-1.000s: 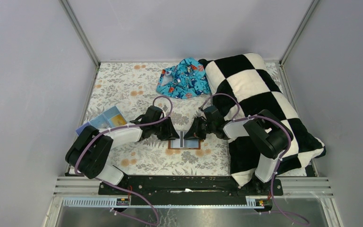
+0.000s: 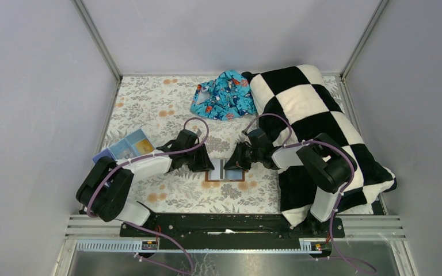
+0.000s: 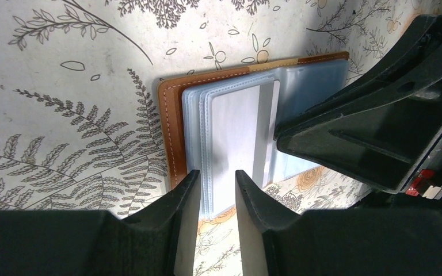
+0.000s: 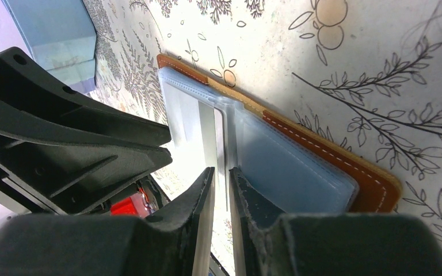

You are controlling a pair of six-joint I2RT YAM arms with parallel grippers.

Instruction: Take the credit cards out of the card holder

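The brown-edged card holder (image 2: pixel 224 177) lies open on the floral mat between both grippers, with clear blue sleeves (image 3: pixel 308 86) and a white card (image 3: pixel 233 132) with a grey stripe in them. My left gripper is over the left sleeves, fingers a little apart, the white card visible between and beyond them. My right gripper has its fingertips at the white card's striped edge beside the middle of the holder, slightly apart; whether the card edge is between them is unclear.
A blue patterned cloth (image 2: pixel 223 100) lies at the back. A large checkered cushion (image 2: pixel 311 121) fills the right side. Blue and yellow flat pieces (image 2: pixel 132 144) lie at the left, partly under the left arm. The mat's back left is clear.
My left arm and gripper have shifted slightly left and down in the top view. The right arm and the holder show no visible change.
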